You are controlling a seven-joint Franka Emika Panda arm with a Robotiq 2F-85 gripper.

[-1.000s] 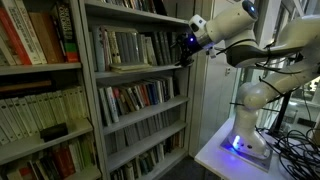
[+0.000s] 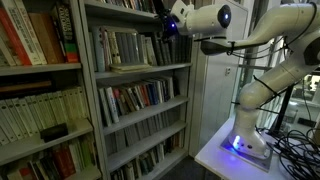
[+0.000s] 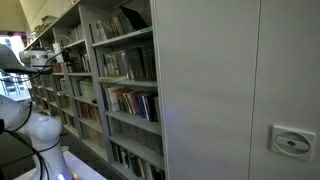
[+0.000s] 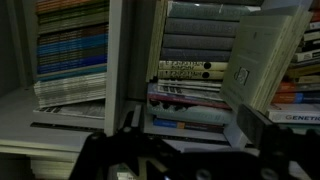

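Observation:
High in exterior view 1, my gripper [image 2: 163,20] is at the front of the upper shelves, dark against the books and partly out of clear sight. In the wrist view the gripper stands open, its dark fingers [image 4: 252,123] wide apart at the bottom and nothing held between them. Beyond it, a row of books [image 4: 195,58] appears stacked sideways. A pale book [image 4: 255,60] leans at an angle beside that row. Whether the fingers touch any book cannot be told.
A grey upright [image 4: 118,60] divides the row from a compartment of thin volumes [image 4: 72,50]. Lower shelves hold more books [image 2: 140,97]. A white table [image 2: 228,160] supports the arm's base [image 2: 250,140]. Cables [image 2: 295,150] lie at the right. A pale panel [image 3: 210,90] closes off the shelves.
The arm has swung up and to the left in exterior view 1. Its white forearm, steeply slanted before, is now nearly level, and the gripper is higher. The books look unmoved.

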